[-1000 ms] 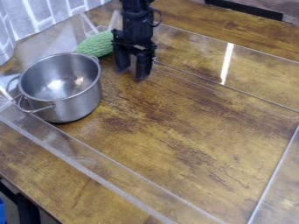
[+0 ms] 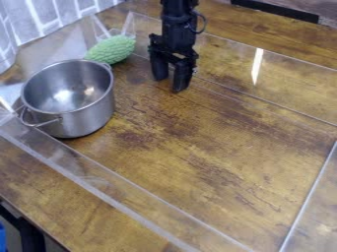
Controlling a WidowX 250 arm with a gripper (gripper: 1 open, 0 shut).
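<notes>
The black gripper (image 2: 172, 69) is low over the wooden table at the upper middle, its fingers pointing down. They are open, and hold nothing. A green knobbly object (image 2: 110, 50) lies to its left, apart from it. A steel pot (image 2: 65, 95) with wire handles stands at the left, below the green object.
The wooden table (image 2: 218, 162) is clear across the middle, front and right. Clear panels or edges run along its sides, and a pale clear sheet lies at the upper left behind the pot.
The gripper has moved to the right, away from the green object, which now shows more fully. The pot has not visibly moved.
</notes>
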